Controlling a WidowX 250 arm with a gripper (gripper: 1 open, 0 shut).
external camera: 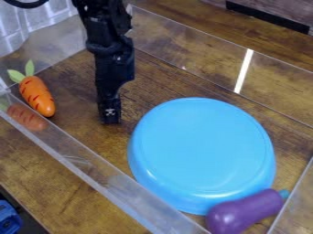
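My black gripper [110, 113] reaches down from the top left to just above the wooden floor of a clear-walled enclosure, between a toy carrot and a large blue disc. Its fingers are dark and small in this view, so their state is unclear. The orange carrot [37, 95] with green leaves lies to its left, apart from it. The blue disc [200, 152], perhaps an upturned bowl or plate, fills the lower right. A purple eggplant [242, 212] lies at the bottom right, beside the disc.
Clear plastic walls [86, 168] border the area. Bare wood [196, 73] lies free behind the blue disc and to the gripper's right. A small blue object [6, 219] sits outside at the bottom left corner.
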